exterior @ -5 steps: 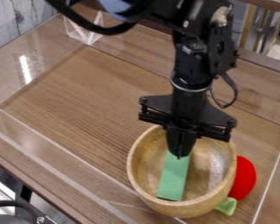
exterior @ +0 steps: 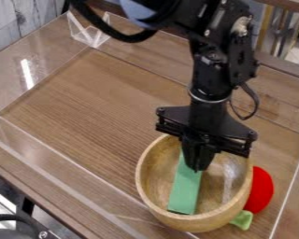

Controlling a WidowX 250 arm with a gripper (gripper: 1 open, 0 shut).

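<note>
My black gripper [exterior: 205, 140] reaches down over a wooden bowl [exterior: 156, 189] at the bottom right of the camera view. A green oblong item [exterior: 185, 190] lies in the bowl and runs up under the gripper's fingers, which hide its upper end; whether they touch it I cannot tell. How far apart the fingers stand is hard to make out.
A red round object [exterior: 260, 190] with a green end lies against the bowl's right side. The wooden table [exterior: 83, 107] is clear to the left. A clear plastic piece [exterior: 30, 63] sits at the upper left edge.
The gripper has shifted slightly to the right since about a second ago. The bowl and green item are almost unmoved.
</note>
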